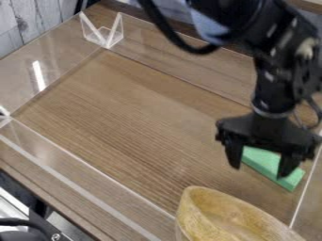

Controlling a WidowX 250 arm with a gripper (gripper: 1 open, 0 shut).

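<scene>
My gripper (259, 151) is at the right of the camera view, dark and open, its fingertips over a green block (274, 172). The block lies on the wooden table, partly hidden behind the fingers. Just below and left of it, at the bottom edge, is a tan curved bowl-like object (233, 218).
The wooden table (113, 122) is mostly clear in the middle and left. A small clear plastic V-shaped piece (104, 30) stands at the far upper left. The table's edge runs along the left, with a dark area beyond it at the lower left.
</scene>
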